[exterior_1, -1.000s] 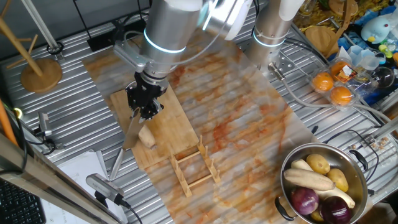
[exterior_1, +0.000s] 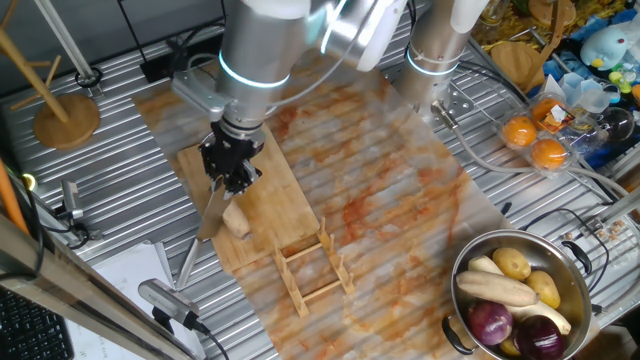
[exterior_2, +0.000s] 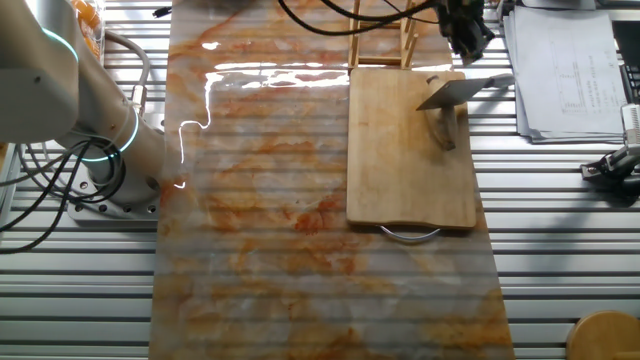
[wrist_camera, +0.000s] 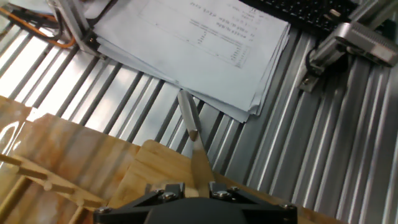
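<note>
A knife with a broad blade (exterior_1: 212, 214) and a grey handle (exterior_1: 188, 262) lies over the edge of a wooden cutting board (exterior_1: 270, 205). Its handle sticks out past the board. Partly beneath or against the blade is a pale, elongated vegetable (exterior_1: 236, 220). Over the board, close to the blade's inner end, hangs my gripper (exterior_1: 231, 188). In the wrist view its black fingertips (wrist_camera: 222, 190) stand apart, and the knife (wrist_camera: 194, 135) runs out between them from below. Exterior view 2 shows a gap between the gripper and the knife (exterior_2: 452, 93).
A wooden rack (exterior_1: 318, 272) stands at the board's end. The steel pot (exterior_1: 463, 302) at front right holds potatoes, purple onions and long pale vegetables. Papers (wrist_camera: 199, 46) lie beyond the knife handle. The marbled mat (exterior_1: 400, 215) is mostly clear.
My arm and gripper have shifted slightly left in exterior view 1. The knife, vegetable, board and rack have not moved.
</note>
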